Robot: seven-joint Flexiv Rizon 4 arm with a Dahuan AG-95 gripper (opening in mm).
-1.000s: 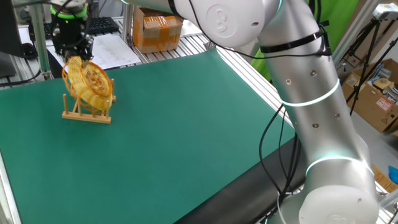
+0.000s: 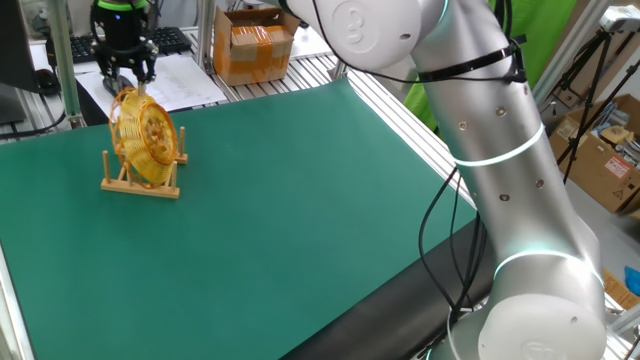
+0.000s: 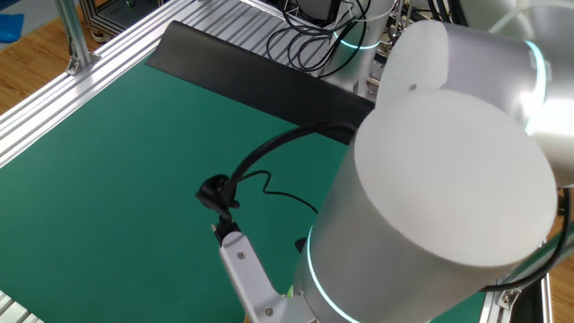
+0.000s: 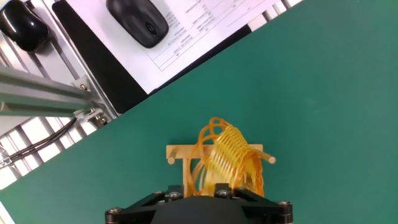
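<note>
A yellow woven basket (image 2: 147, 138) with an orange rim stands on edge, nearly upright, in a small wooden rack (image 2: 140, 188) at the far left of the green table. My gripper (image 2: 128, 82) points down right over the basket's upper edge, close to it. In the wrist view the basket (image 4: 231, 158) leans across the rack (image 4: 180, 151), its lower part hidden behind the gripper's black body. Whether the fingers still touch the rim, and how far apart they are, does not show clearly. Exterior view 2 shows neither basket nor rack.
Behind the rack, past the table edge, lie paper sheets (image 4: 193, 31), a black mouse (image 4: 138, 22) and a metal post (image 4: 43, 93). A cardboard box (image 2: 253, 46) stands farther right. The green table (image 2: 300, 220) is bare in its middle and right.
The basket has gone from tilted to more upright in the rack. My gripper has risen slightly and shifted to the right.
</note>
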